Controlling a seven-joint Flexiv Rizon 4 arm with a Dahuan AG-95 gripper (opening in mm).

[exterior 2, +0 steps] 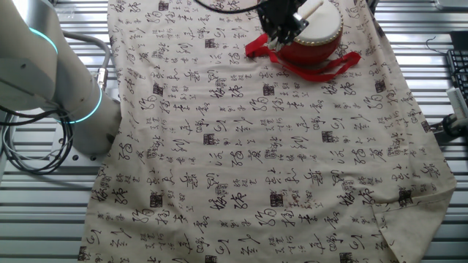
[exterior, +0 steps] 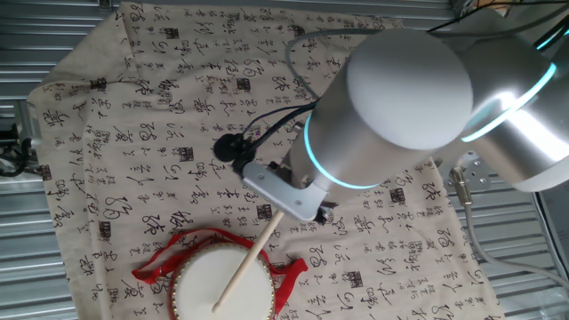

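Note:
A round drum with a pale skin and red sides lies near the bottom edge in exterior view 1. Red ribbon spreads out on both sides of it. One end of a light wooden drumstick is held in my gripper, which is shut on it; the other end reaches over the drum skin. Whether the tip touches the skin I cannot tell. From above, the arm and a pale bracket cover the fingers. Exterior view 2 has the gripper at the top edge, beside the drum.
A cream cloth with black writing covers the table, mostly bare, with a fold at one corner. Cables hang along the arm. A keyboard sits off the cloth's edge.

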